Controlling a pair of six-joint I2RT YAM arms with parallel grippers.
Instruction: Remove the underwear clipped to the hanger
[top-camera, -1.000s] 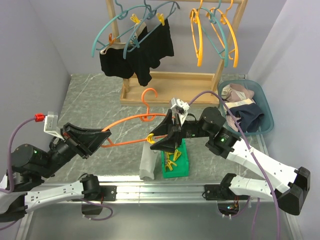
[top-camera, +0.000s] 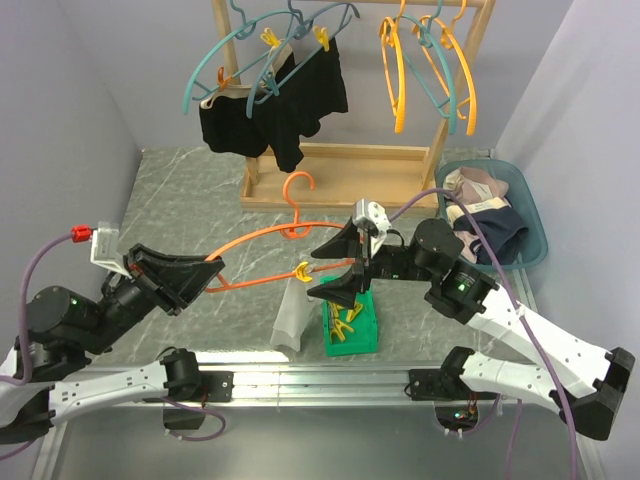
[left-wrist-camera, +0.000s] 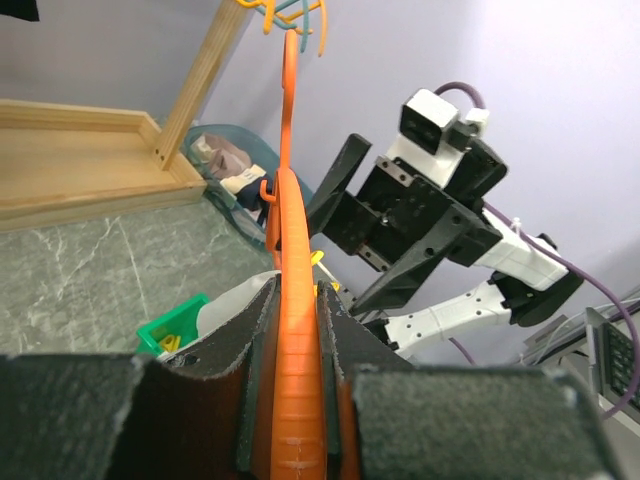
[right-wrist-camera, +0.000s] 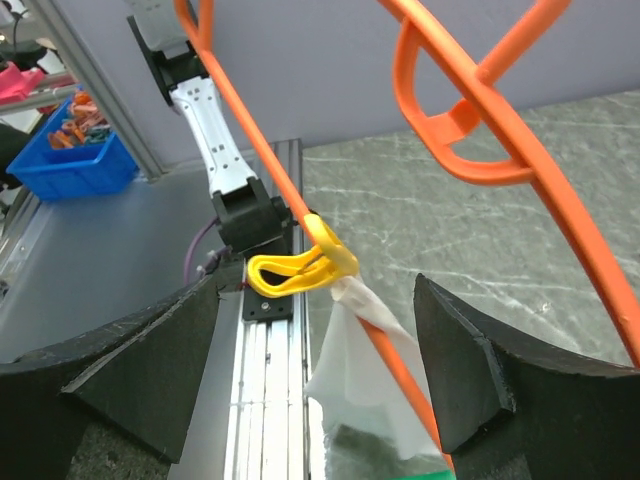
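Note:
An orange hanger (top-camera: 258, 233) spans the gap between my arms, its hook upward. My left gripper (top-camera: 212, 272) is shut on the hanger's left end; in the left wrist view the orange bar (left-wrist-camera: 298, 400) runs between its fingers. A pale grey cloth (top-camera: 293, 315) hangs from the lower bar, held by a yellow clip (right-wrist-camera: 310, 262). Near that clip, my right gripper (top-camera: 312, 270) stands open, its fingers (right-wrist-camera: 465, 370) apart on either side of the cloth and bar in the right wrist view. Neither right finger visibly touches the clip.
Below the hanger sits a green tray (top-camera: 365, 335) with several yellow clips. A wooden rack (top-camera: 340, 165) with dark garments (top-camera: 315, 95) and spare hangers (top-camera: 400, 75) stands behind. At the right is a blue basket (top-camera: 538, 230) of clothes.
My right gripper has opened wider and drawn slightly right, away from the clip. The cloth has swung about beneath the bar. My left arm has stayed nearly still.

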